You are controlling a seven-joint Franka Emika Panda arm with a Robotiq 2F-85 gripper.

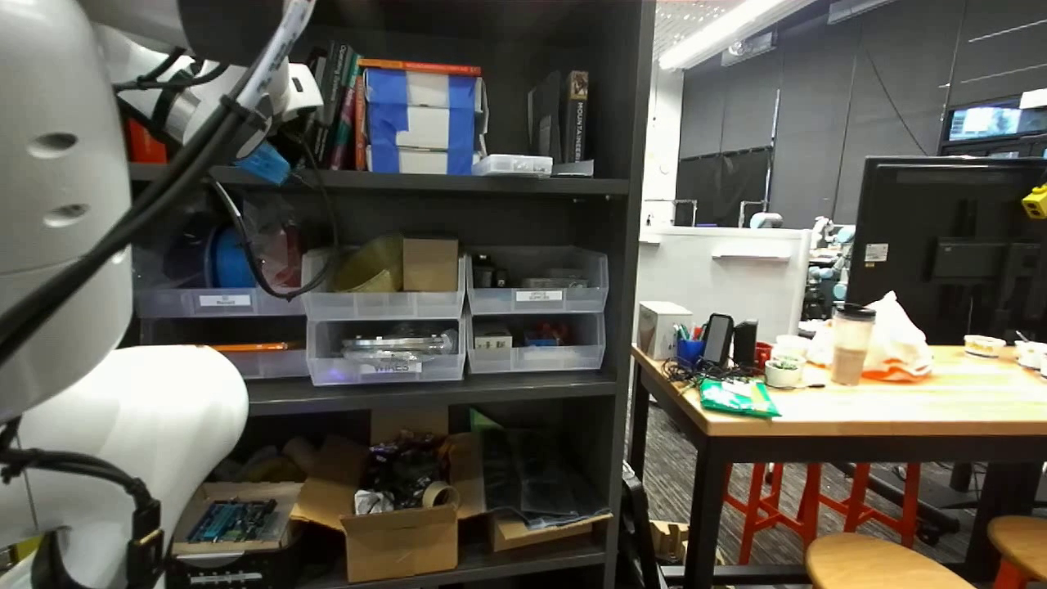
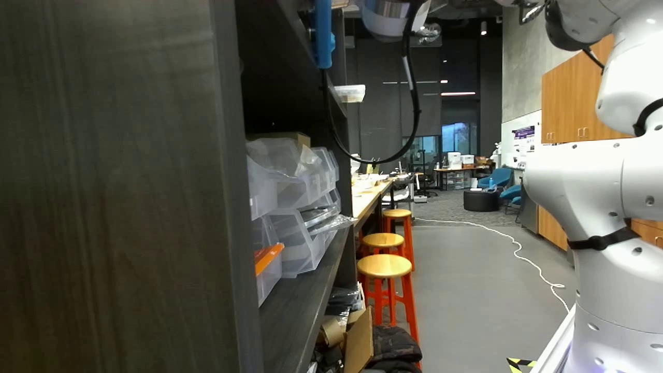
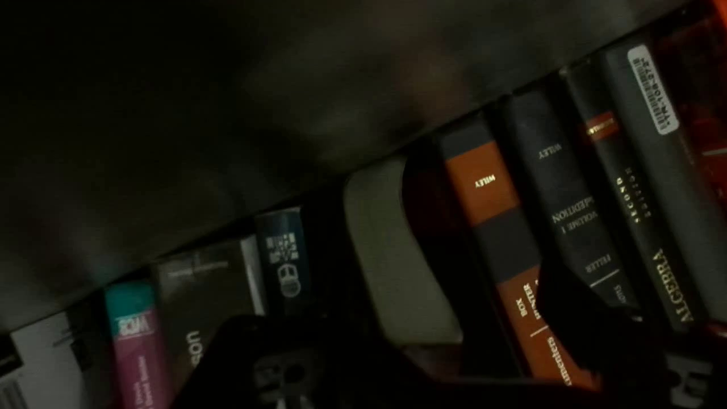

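In the wrist view my gripper is open, its dark fingers spread along the lower edge of the picture. Upright books face it: an orange-and-dark book [image 3: 494,232] lettered Wiley, a dark Feller volume [image 3: 559,177], a black Algebra book [image 3: 634,191], and a pink-and-teal book [image 3: 136,341] farther left. Between the fingers' directions stands a pale, curved grey object [image 3: 395,252]; what it is I cannot tell. Nothing shows gripped. In exterior view 1 the wrist's blue part [image 1: 262,164] is at the top shelf's left, with the fingers hidden.
A dark shelf board [image 3: 272,122] runs slanting close beside the books. On the top shelf [image 1: 393,181] are blue-and-white boxes [image 1: 427,123] and a small clear case [image 1: 512,165]. Clear bins [image 1: 385,343] fill the shelf below. A black cable [image 1: 329,245] loops beneath the wrist.
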